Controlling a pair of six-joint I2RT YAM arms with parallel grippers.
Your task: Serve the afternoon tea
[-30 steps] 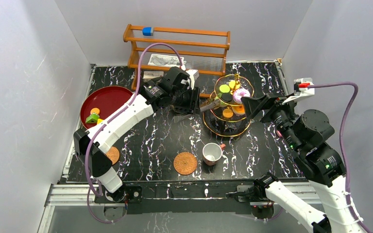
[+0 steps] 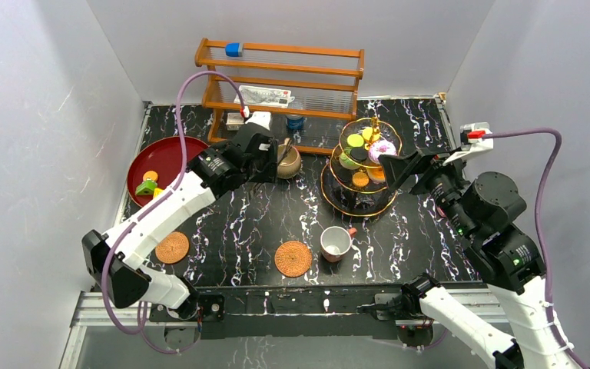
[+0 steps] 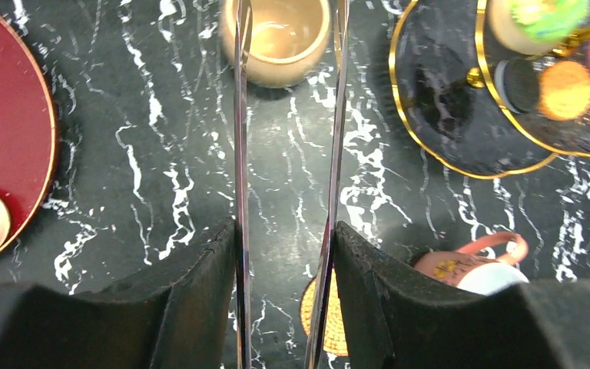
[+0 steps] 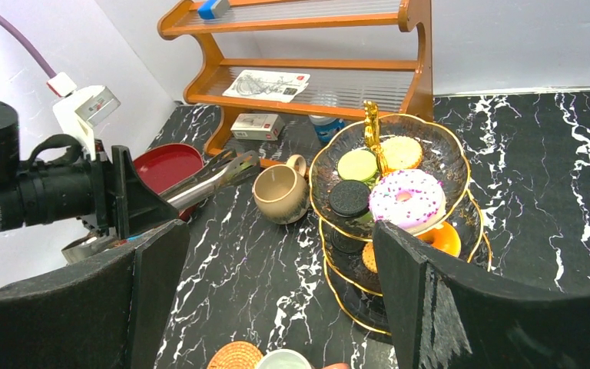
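Note:
My left gripper is shut on metal tongs point(image 3: 241, 184), whose two long arms run up out of the left wrist view. Nothing shows between the tong arms; their tips point(image 4: 244, 163) reach close to the brown cup point(image 4: 276, 196) in the right wrist view. My right gripper point(image 2: 394, 171) stands open beside the tiered stand point(image 2: 369, 214), with nothing between its fingers. On the stand lie a pink donut point(image 4: 406, 200), a dark cookie point(image 4: 349, 198), a green macaron point(image 4: 358, 165) and more sweets. A red plate point(image 2: 170, 148) at the left holds several toy foods.
A wooden rack point(image 2: 307, 52) stands along the back wall. Near the front are a pink-handled mug point(image 2: 336, 242) and two woven coasters, one in the middle point(image 2: 293, 259), one at left point(image 2: 172, 247). Between plate and stand, the countertop is mostly bare.
My left gripper has moved left with the tongs, away from the stand, uncovering more of it. The brown cup has come into sight beside the gripper. The right arm has barely shifted.

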